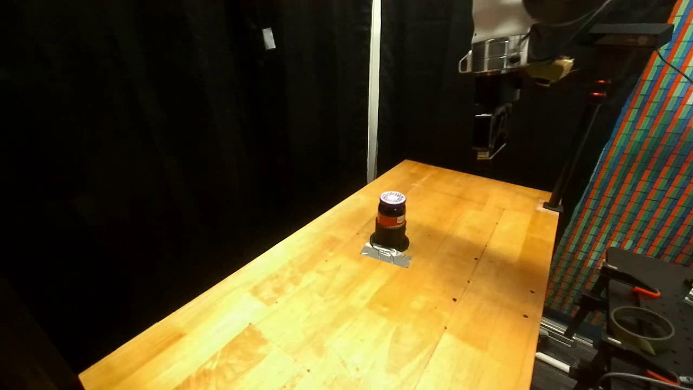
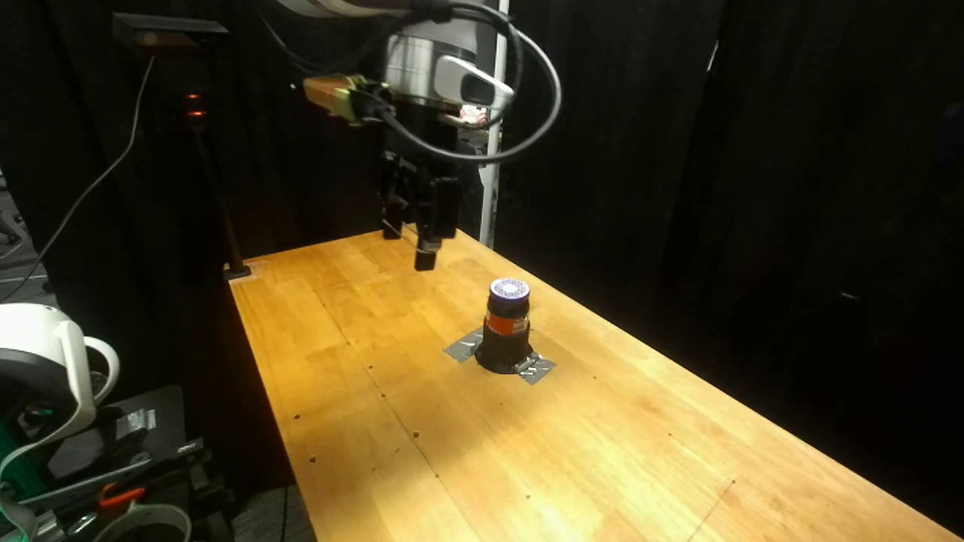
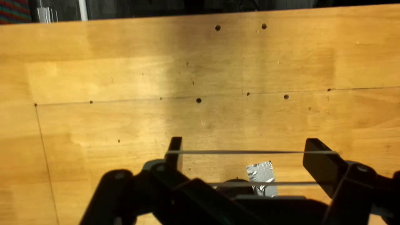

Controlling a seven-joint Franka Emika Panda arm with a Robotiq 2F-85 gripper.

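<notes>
A dark jar (image 1: pixel 391 220) with an orange-red label and a patterned white-purple lid (image 2: pixel 510 289) stands upright in a black round holder (image 2: pixel 502 352). Silver tape (image 1: pixel 386 254) fixes this holder to the wooden table. High above the tabletop, toward its far end, hangs my gripper (image 2: pixel 408 247), clear of the jar. Its fingers are wide open in the wrist view, with two thin bands (image 3: pixel 240 152) stretched across the gap and no object held. Low in that view, a black round edge (image 3: pixel 235 187) beside the tape (image 3: pixel 261 173) shows between the fingers; the gripper body hides the rest.
Bare wooden table (image 1: pixel 312 312) surrounds the holder on all sides. A thin post (image 1: pixel 575 156) rises at the far corner. Off the table's side, a dark cart (image 1: pixel 649 273) carries a tape roll (image 1: pixel 641 323) and tools. Black curtains hang behind.
</notes>
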